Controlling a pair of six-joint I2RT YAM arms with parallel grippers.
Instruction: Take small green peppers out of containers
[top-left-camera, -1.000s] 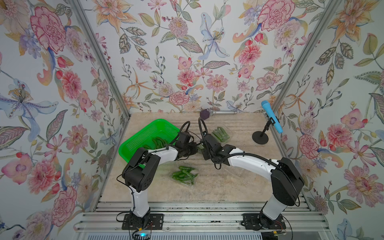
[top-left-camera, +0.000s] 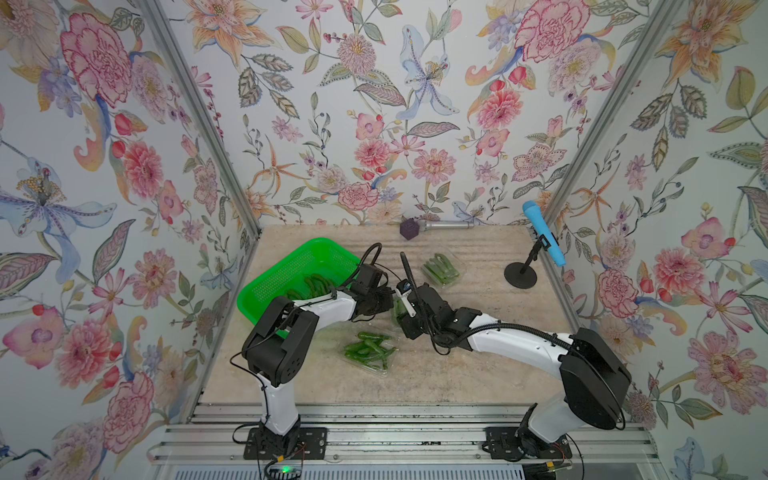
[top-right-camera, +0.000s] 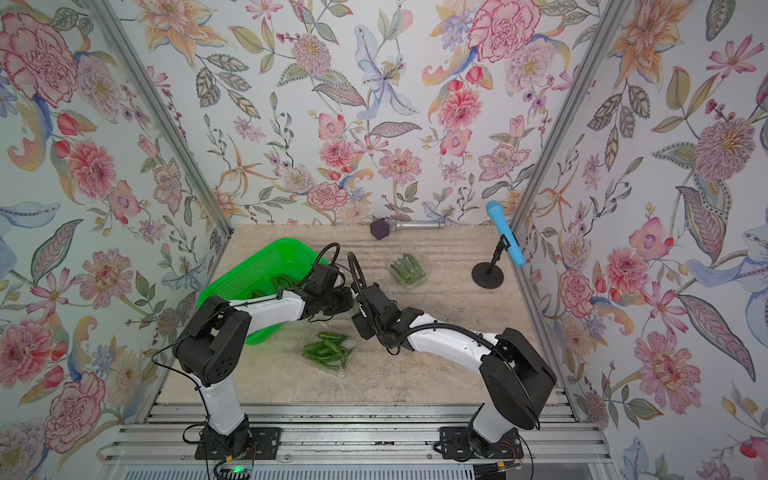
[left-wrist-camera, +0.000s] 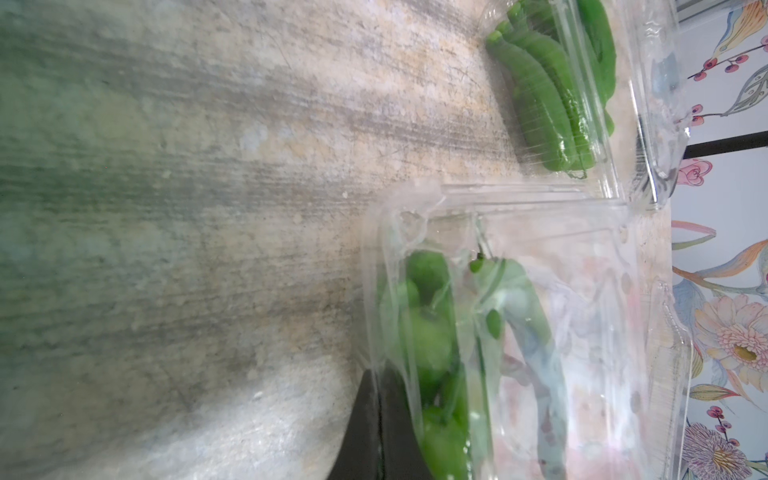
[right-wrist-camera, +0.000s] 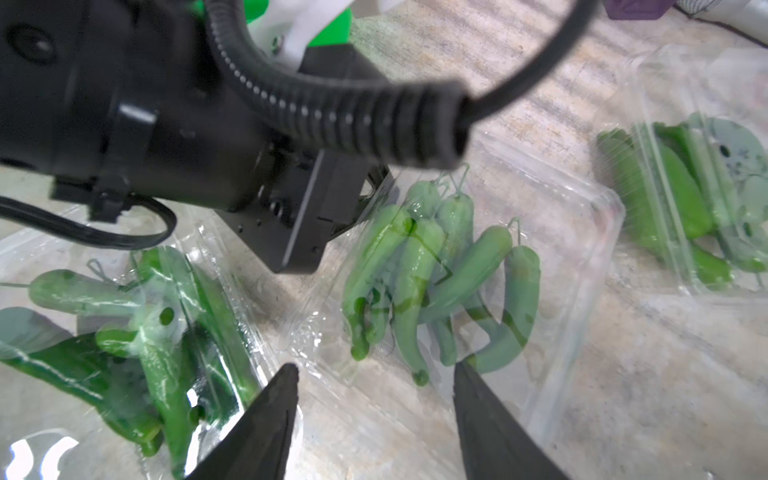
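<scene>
A clear plastic container (right-wrist-camera: 580, 336) lies between the arms, holding several small green peppers (right-wrist-camera: 416, 284). At its wall my left gripper is shut, its fingertips close together; whether the thin rim is between them I cannot tell. Over the near side of this container, my right gripper stands open with nothing between its fingers. A second clear container (right-wrist-camera: 260, 352) with peppers is at the lower left of the right wrist view. Another pepper container (top-left-camera: 443, 269) sits toward the back wall.
A green basket (top-left-camera: 257, 285) with several peppers inside stands at the left, partly behind my left arm. At the back lies a purple-headed object (top-left-camera: 409, 229); a blue microphone (top-left-camera: 545, 232) on a stand is at right. The front right table is clear.
My right gripper moved toward the near side of the container, while the right elbow moved right and toward the front. The left arm has stayed in place.
</scene>
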